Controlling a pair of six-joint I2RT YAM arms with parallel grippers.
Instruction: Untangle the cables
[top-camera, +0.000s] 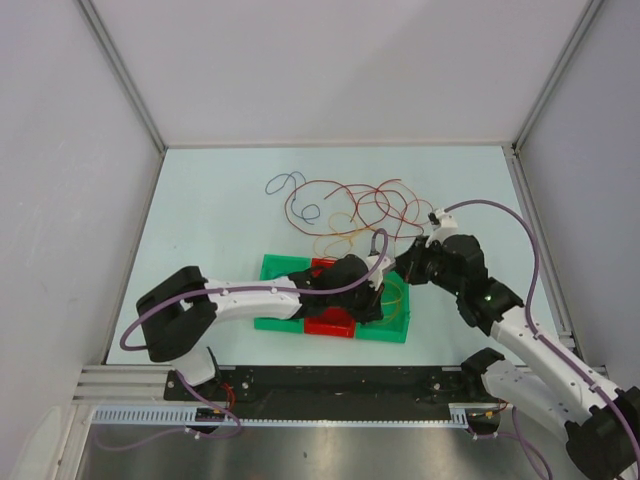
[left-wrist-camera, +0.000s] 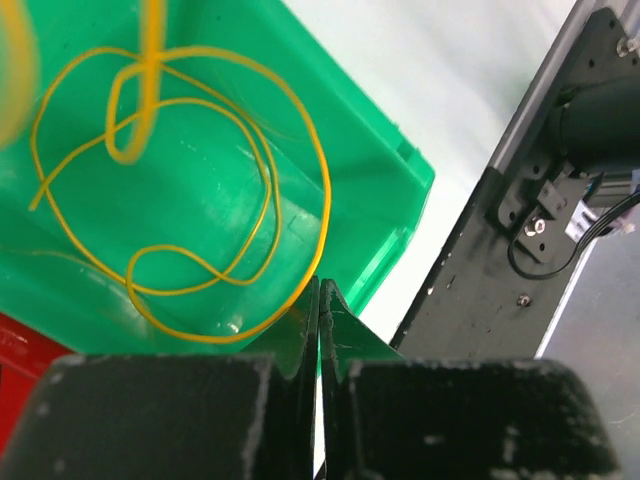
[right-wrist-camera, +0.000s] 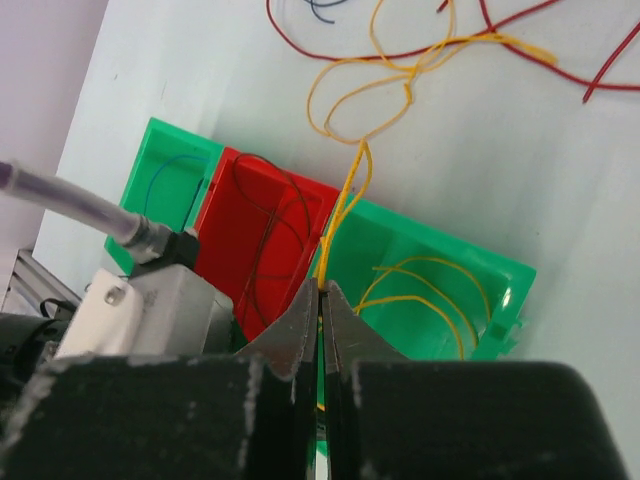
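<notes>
A yellow cable (right-wrist-camera: 343, 205) hangs from my right gripper into the green right-hand compartment (right-wrist-camera: 420, 236), where several loops of it (left-wrist-camera: 322, 200) lie. My right gripper is shut on this yellow cable, above the compartment. The left gripper is shut low over the same compartment; a yellow loop passes right by its fingertips, and no cable shows clearly between them. Red cables (top-camera: 345, 186) lie tangled on the table behind the box, with part of the yellow cable among them. A blue cable (top-camera: 283, 180) curls at their left.
The box also has a red middle compartment (right-wrist-camera: 250, 215) with a dark red cable and a green left compartment (right-wrist-camera: 160, 160) with a blue cable. Both arms stand close together over the box. The white table (top-camera: 210, 210) is bare at the left.
</notes>
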